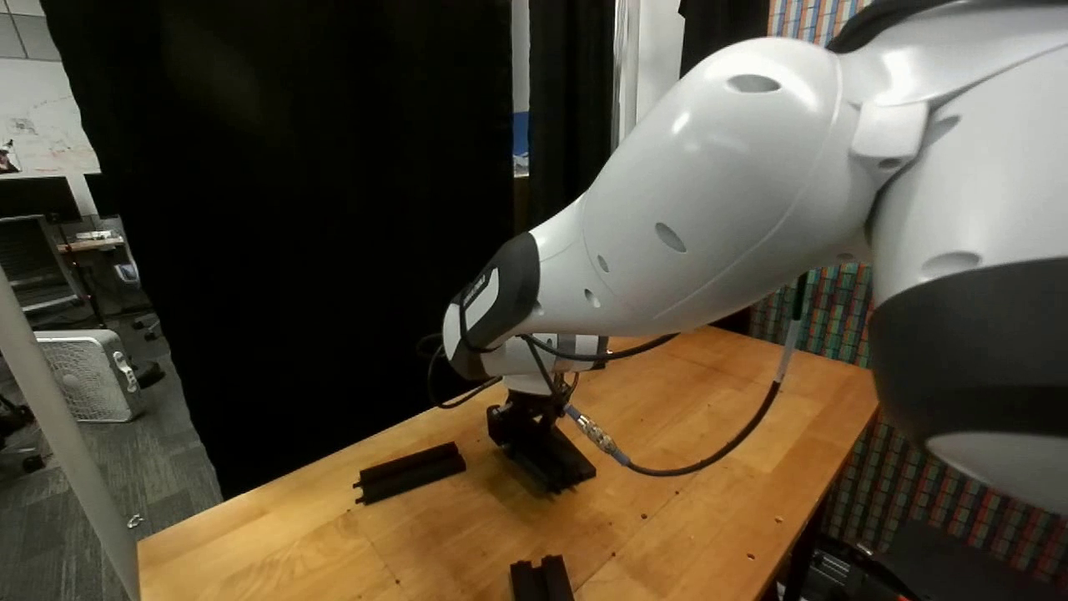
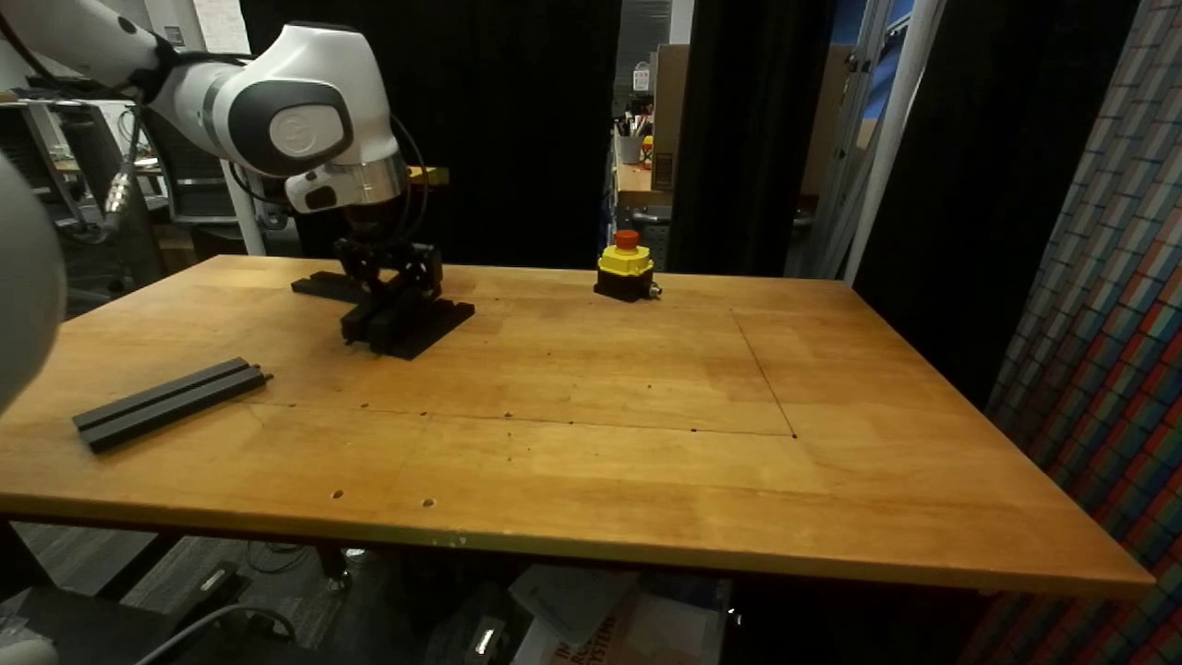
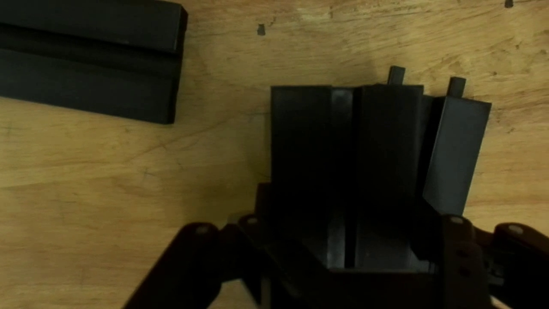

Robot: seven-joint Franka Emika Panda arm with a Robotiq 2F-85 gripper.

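My gripper is shut on a black grooved block (image 3: 389, 139). The held block sits over another black block (image 3: 458, 154), whose edge and two small pegs (image 3: 396, 75) stick out past it in the wrist view. They are slightly skewed to each other. Whether the two touch is hard to tell. In exterior view 2 the gripper (image 2: 390, 283) is low over the table's far left part, with the lower block (image 2: 432, 329) flat on the wood. From exterior view 1 the dark gripper (image 1: 527, 426) and blocks merge.
Two more grooved black blocks lie on the wooden table (image 2: 621, 488): one to the left (image 1: 410, 471), one near the front (image 1: 543, 581). A yellow and black box with a red button (image 2: 626, 266) stands at the far edge. The table's right half is clear.
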